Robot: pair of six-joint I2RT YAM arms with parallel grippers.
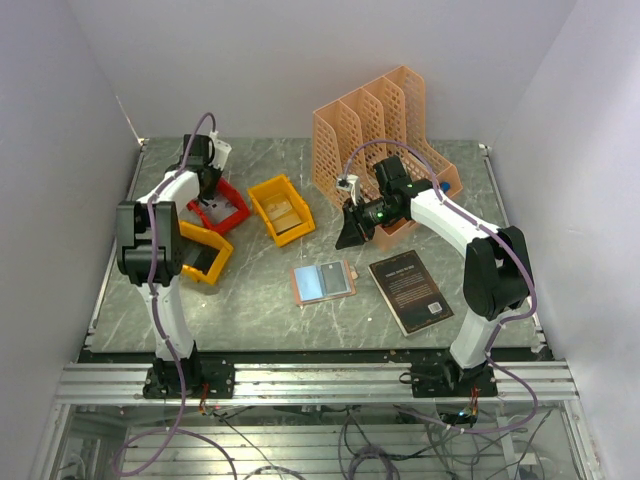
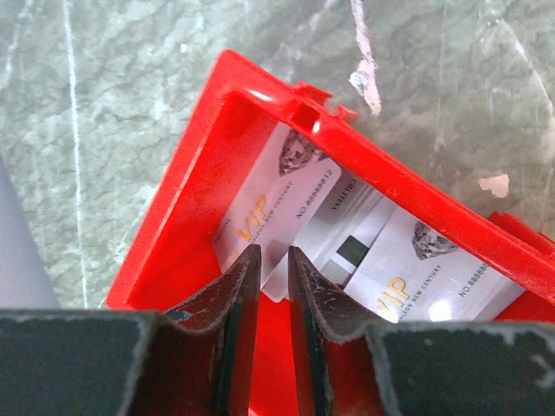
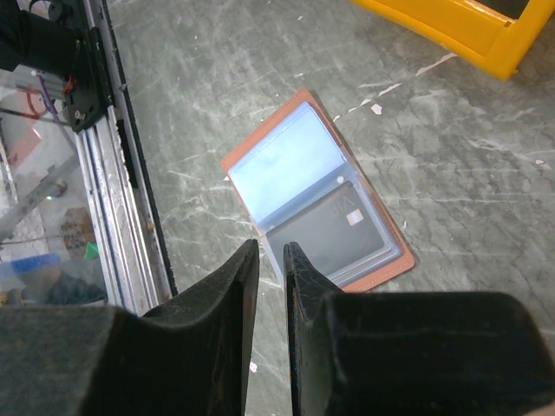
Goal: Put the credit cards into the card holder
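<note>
White cards with gold VIP lettering lie in the red box [image 1: 240, 212]; in the left wrist view one card [image 2: 276, 192] leans near the box's corner, and another card [image 2: 429, 269] lies to its right. A card showing a black patch is partly covered between them. My left gripper is over these cards, fingers a little apart, nothing visibly held. The card holder [image 1: 322, 282] lies opened flat on the table, with a light blue panel [image 3: 289, 160] and a clear-windowed grey panel [image 3: 334, 227]. Above and behind it hovers my right gripper, slightly open and empty.
Two yellow boxes, the middle one [image 1: 259, 190] and the left one [image 1: 222, 262], flank the red box. At the right are a dark book [image 1: 410, 290] and an orange rack [image 1: 330, 140]. Bare table lies left of the card holder.
</note>
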